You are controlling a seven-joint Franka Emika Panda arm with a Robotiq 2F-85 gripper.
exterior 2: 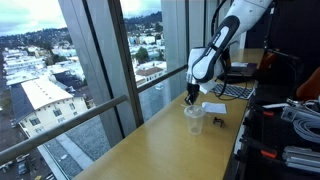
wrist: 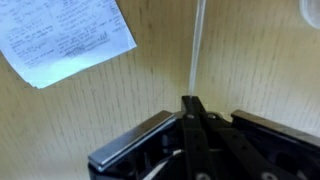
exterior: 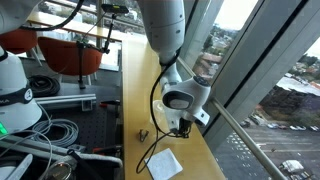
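Observation:
In the wrist view my gripper is shut, its dark fingertips together above the wooden table. A thin pale stick [wrist: 197, 48] runs from the top of that view down to the fingertips; whether its end is between them or only beneath them, I cannot tell. To the left lies a white sheet of paper [wrist: 66, 38] with writing on it. In exterior view 1 the gripper [exterior: 182, 130] is low over the table, past the far edge of the paper [exterior: 165, 164]. No stick can be made out in the exterior views.
A clear plastic cup [exterior 2: 195, 121] stands in the foreground of exterior view 2. A small dark object [exterior 2: 219, 121] is beside it, near the table edge. Window panes [exterior 2: 160, 50] line one side. The long near stretch of table [exterior 2: 130, 150] is bare.

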